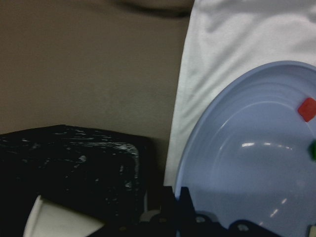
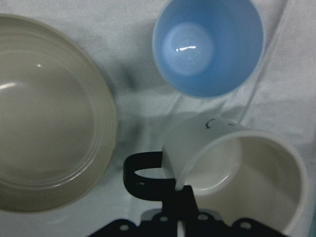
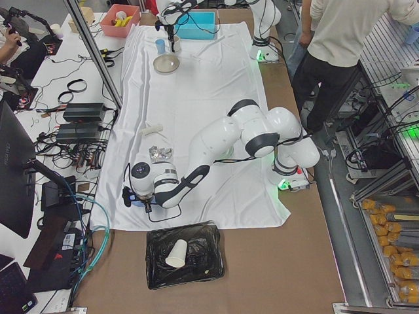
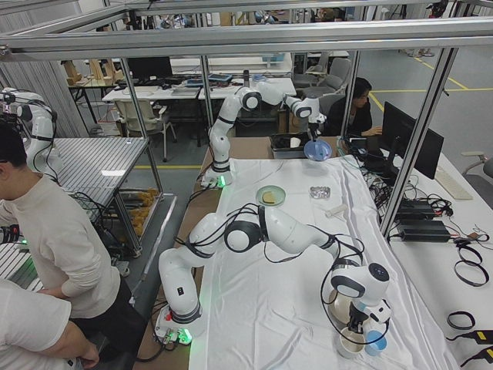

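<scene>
My left gripper grips the rim of a blue plate (image 1: pixel 247 163) holding a red piece (image 1: pixel 307 108) and green bits; in the camera right view the plate (image 4: pixel 317 154) is tilted up beside the black-lined bin (image 1: pixel 69 168), which has a white cup (image 1: pixel 59 219) in it. My right gripper is at a white mug (image 2: pixel 237 173) with a black handle (image 2: pixel 140 182), its fingers shut on the mug's near wall. A blue cup (image 2: pixel 207 44) and a beige bowl (image 2: pixel 44 113) stand beside the mug.
A green plate (image 4: pixel 271 200) with a yellow item, a foil piece (image 3: pixel 160 154) and a white roll (image 3: pixel 152 129) lie on the cloth (image 3: pixel 190 85). The cloth's middle is mostly clear. People stand outside the table's edge.
</scene>
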